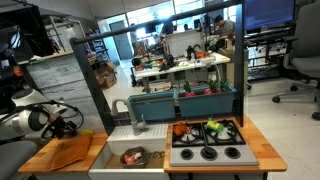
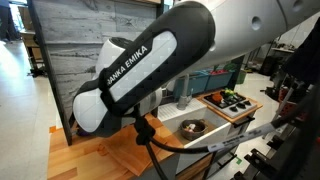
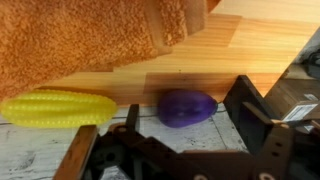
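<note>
In the wrist view, a small purple eggplant-like object point(image 3: 187, 107) lies at the back edge of the wooden counter, against the pale wall. My gripper is open, its dark fingers apart on either side of the purple object, with gaps showing. A yellow corn cob point(image 3: 57, 108) lies to the left of it. An orange towel point(image 3: 85, 40) is spread on the wood; exterior view 1 shows the same towel point(image 1: 70, 152) in front of the arm. The arm hides the fingertips and the purple object in exterior view 2.
Right of the towel, a sink holds a pot point(image 1: 133, 157). Beyond it, a stove point(image 1: 210, 145) carries toy food. A blue rack point(image 1: 190, 105) stands behind, and a tall grey panel point(image 1: 75, 88) rises close behind the gripper.
</note>
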